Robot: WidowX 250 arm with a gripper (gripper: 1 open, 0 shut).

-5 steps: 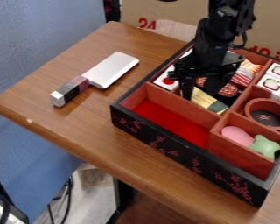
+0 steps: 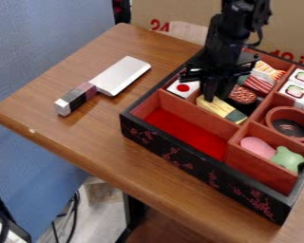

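The black gripper (image 2: pixel 208 90) reaches down into a black bento-style box (image 2: pixel 180 152) with red compartments, above a pale yellow block (image 2: pixel 222 108) in the middle. Whether its fingers are open or shut, or hold anything, is hard to tell. Around it lie a white piece with a red spot (image 2: pixel 182 88), a dark red dotted piece (image 2: pixel 243 95) and striped pieces (image 2: pixel 261 78). The front left compartment (image 2: pixel 174 123) shows a bare red floor.
A toy cleaver with a white blade lies on the wooden table's left part. Pink (image 2: pixel 257 147) and green (image 2: pixel 288 158) pieces fill a right compartment. The table's front left (image 2: pixel 79 142) is clear.
The gripper has risen slightly and shifted a little left since a second ago. The cleaver on the table looks unmoved.
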